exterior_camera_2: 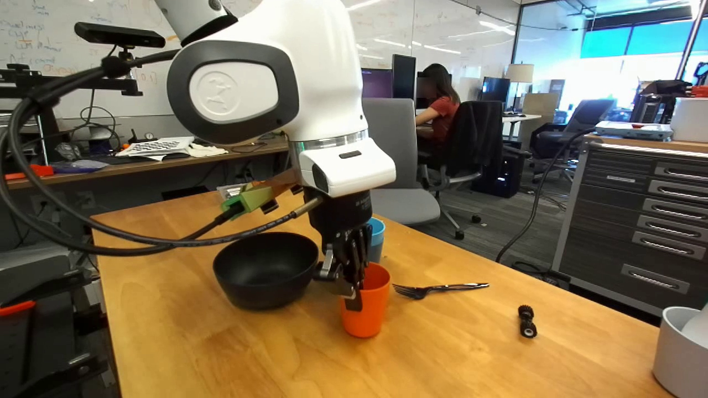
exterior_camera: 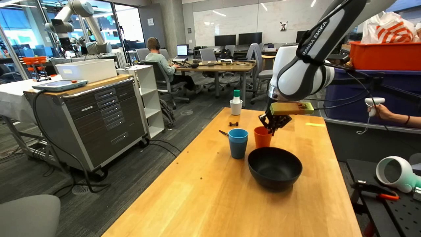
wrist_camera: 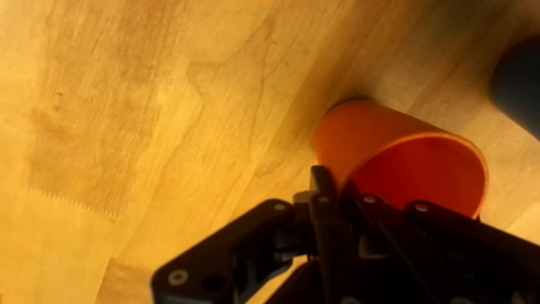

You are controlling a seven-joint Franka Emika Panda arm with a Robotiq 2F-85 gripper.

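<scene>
An orange cup (exterior_camera_2: 365, 310) stands on the table with my gripper shut on its wall. One finger is inside the cup and the other is against the outside, as the wrist view shows the rim (wrist_camera: 478, 152) facing the camera. The tip of the inner finger is hidden within the cup. In exterior view 1 the same orange cup (exterior_camera: 262, 139) sits between a blue cup (exterior_camera: 238, 144) and a black bowl (exterior_camera: 274, 168), its base apparently at table level.
Close to the orange cup are the black bowl (exterior_camera_2: 265, 271) and the blue cup (exterior_camera_2: 376, 240). A fork (exterior_camera_2: 438, 288), a small black dumbbell-shaped piece (exterior_camera_2: 527, 321) and a white cup (exterior_camera: 235, 107) holding a green-capped item lie farther off. The table's near part is bare.
</scene>
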